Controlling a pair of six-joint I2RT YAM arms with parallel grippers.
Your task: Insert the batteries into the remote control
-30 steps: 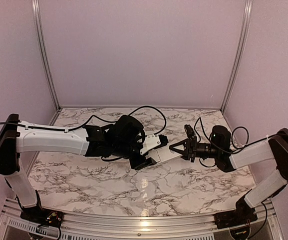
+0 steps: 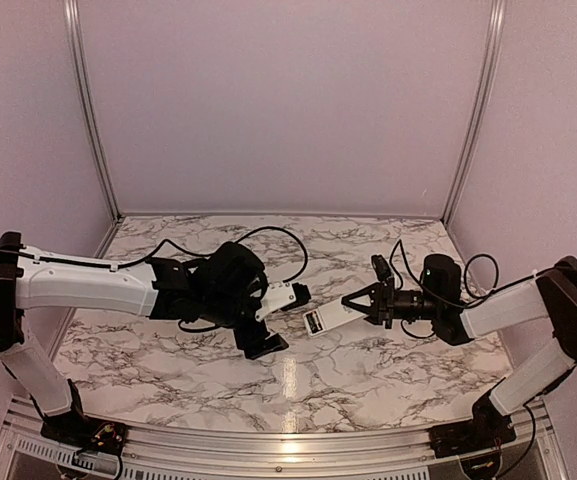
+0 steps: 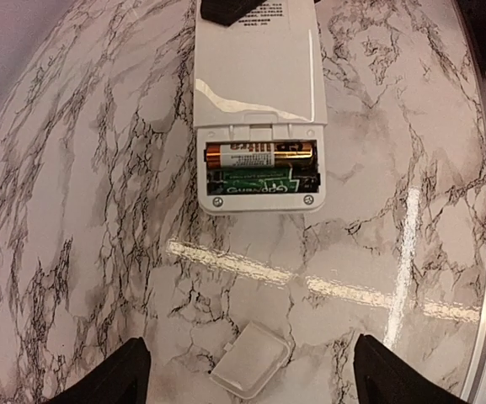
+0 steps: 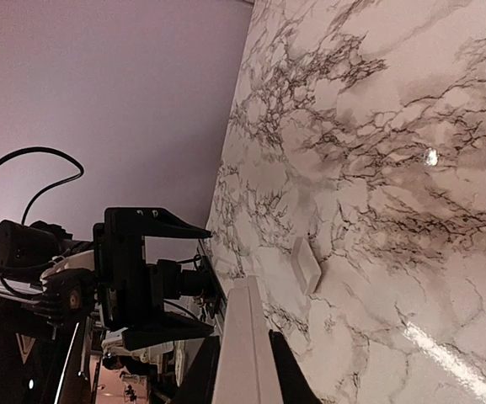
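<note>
My right gripper [image 2: 366,302] is shut on the white remote control [image 2: 328,316], held above the table with its back up. The left wrist view shows two batteries side by side in the open compartment, an orange-silver one [image 3: 258,154] and a green one [image 3: 251,180]. The white battery cover [image 3: 251,360] lies loose on the marble below. My left gripper is open, apart from the remote, its fingers either side of the cover in that view, above it.
The marble table [image 2: 188,380] is clear around the arms. A metal rail [image 2: 288,445] runs along the front edge, and pale walls enclose the back and sides.
My left gripper has drawn back to the left from the remote, uncovering its battery end. The right gripper and remote look nearly unmoved.
</note>
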